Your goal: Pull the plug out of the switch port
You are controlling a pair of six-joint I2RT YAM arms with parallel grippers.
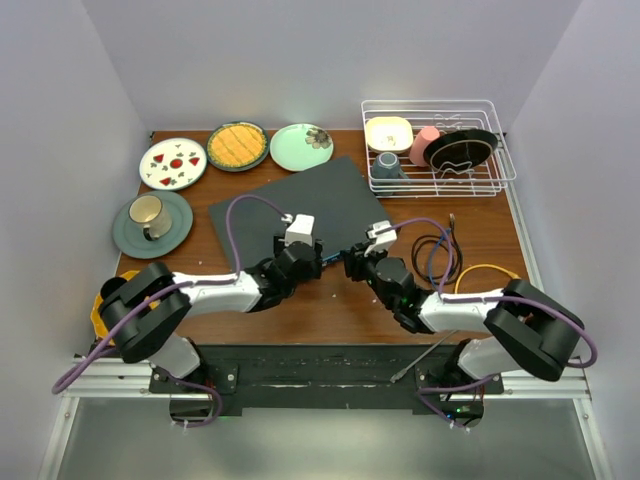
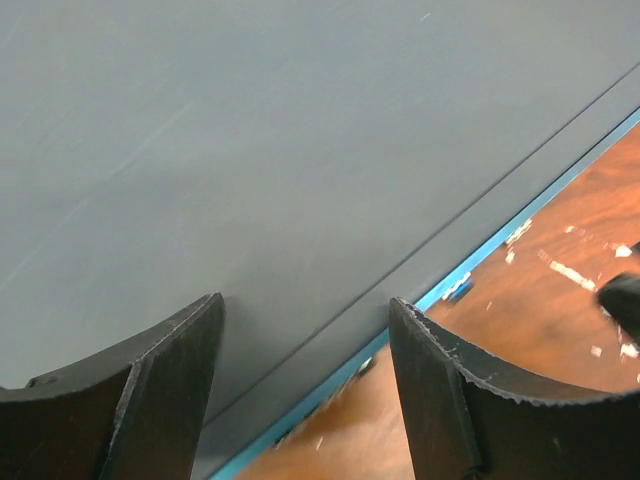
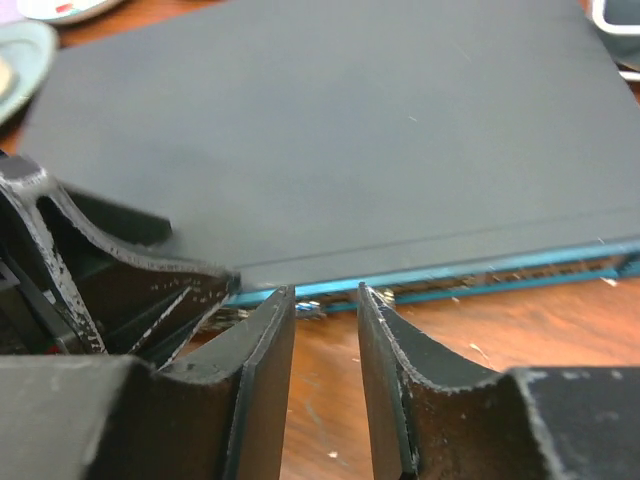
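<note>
The dark switch (image 1: 280, 195) lies on the table, its blue-edged port side (image 3: 450, 268) facing the front. My left gripper (image 1: 300, 258) hangs at that front edge; in the left wrist view its two fingers (image 2: 307, 340) stand apart over the edge with nothing visible between them. My right gripper (image 1: 356, 260) is just to the right of it; in the right wrist view its fingertips (image 3: 325, 298) are slightly apart, before the port strip, with no plug visible between them. I cannot make out a plug clearly in any view.
A dish rack (image 1: 440, 185) stands at the back right, plates (image 1: 300, 148) along the back left, a yellow dish (image 1: 100, 310) at the left. Coiled cables (image 1: 430, 275) lie behind my right arm. Table front is bare between the arms.
</note>
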